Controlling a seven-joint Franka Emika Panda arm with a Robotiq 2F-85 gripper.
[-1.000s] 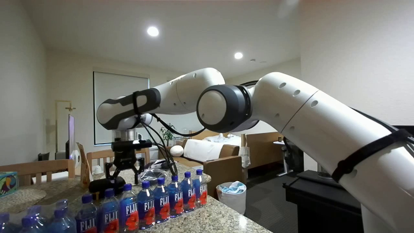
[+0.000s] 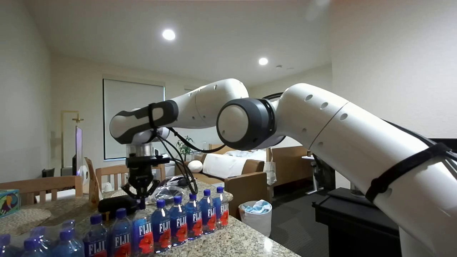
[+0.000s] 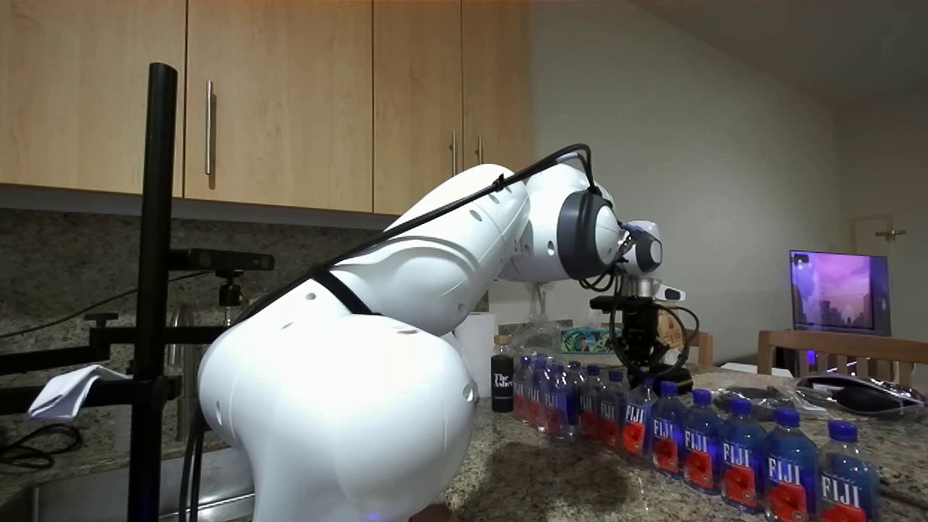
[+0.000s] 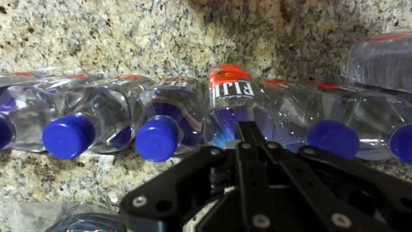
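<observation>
My gripper (image 2: 141, 203) points straight down over a row of clear FIJI water bottles with blue caps. In the wrist view its fingers (image 4: 250, 133) stand together, shut, and nothing shows between them. They overlap the shoulder of one tilted FIJI bottle (image 4: 231, 92), and the gripper hides that bottle's cap. From the first exterior side, the fingertips are at the top of the FIJI bottle (image 2: 142, 233); whether they touch it is unclear. Neighbouring bottles (image 4: 160, 133) stand close on both sides. The second exterior view has the gripper (image 3: 641, 373) over the row.
A black cylindrical object (image 2: 112, 205) lies behind the row. Plastic-wrapped items (image 3: 861, 396) sit farther along the granite counter (image 3: 539, 474). A dark bottle (image 3: 502, 383) stands beside more FIJI bottles. Bare counter lies in front of the row.
The gripper's fingers were spread apart a second ago and are now together. The gripper has shifted slightly to the right in exterior view 1. The bottle under the gripper has tipped a little; the other bottles appear unmoved.
</observation>
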